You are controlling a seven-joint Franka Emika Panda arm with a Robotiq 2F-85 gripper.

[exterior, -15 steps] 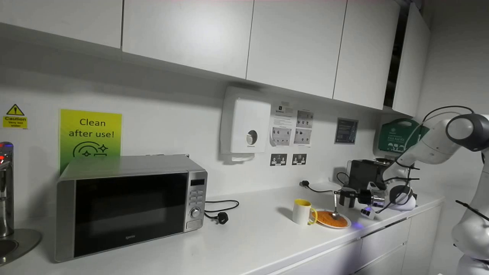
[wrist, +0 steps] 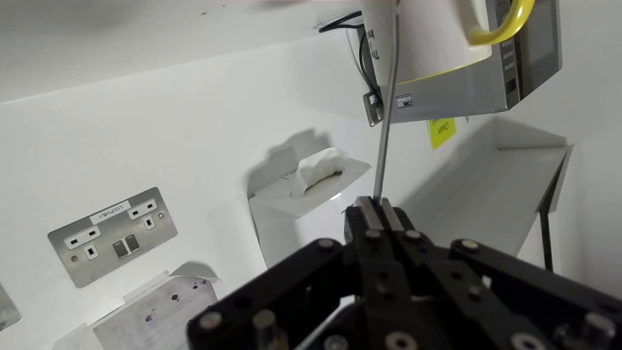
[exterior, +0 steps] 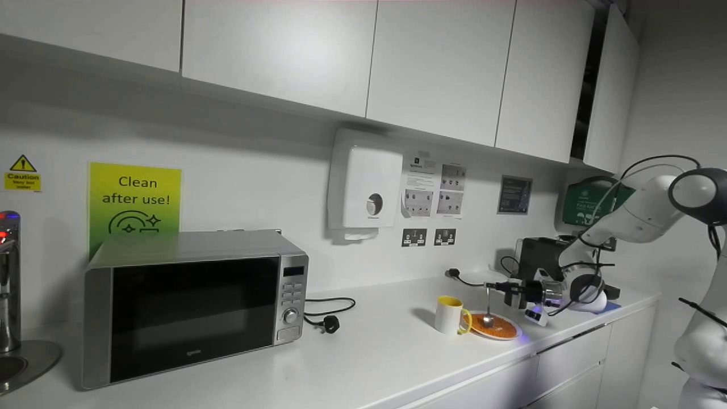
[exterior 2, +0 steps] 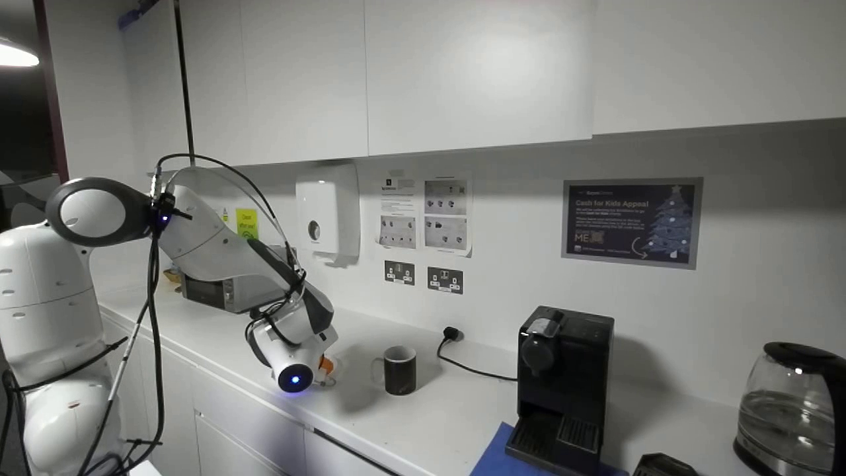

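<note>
A spoon point(exterior: 488, 304) hangs down from my gripper point(exterior: 491, 286), which is shut on its thin metal handle. In the wrist view the handle point(wrist: 385, 134) runs up from between the fingertips of my gripper. Its bowl is over the plate point(exterior: 515, 336) of orange food point(exterior: 499, 328), at or just above the surface; contact cannot be made out. Left of the plate, touching or nearly touching its rim, stands an upright white mug point(exterior: 447, 317) with a yellow inside and handle. Its white side point(wrist: 434, 43) shows at the top of the wrist view, right of centre.
A dark mug point(exterior 2: 400, 371) stands behind the arm, with a coffee machine point(exterior 2: 564, 381) and glass kettle point(exterior 2: 785, 412) farther right. The microwave point(exterior: 194, 313) sits at the left. Counter between microwave and white mug is clear except for a plug point(exterior: 330, 324) near the microwave.
My gripper and the spoon have shifted left toward the white mug, from the plate's right part to nearer its middle. Mug and plate are where they were.
</note>
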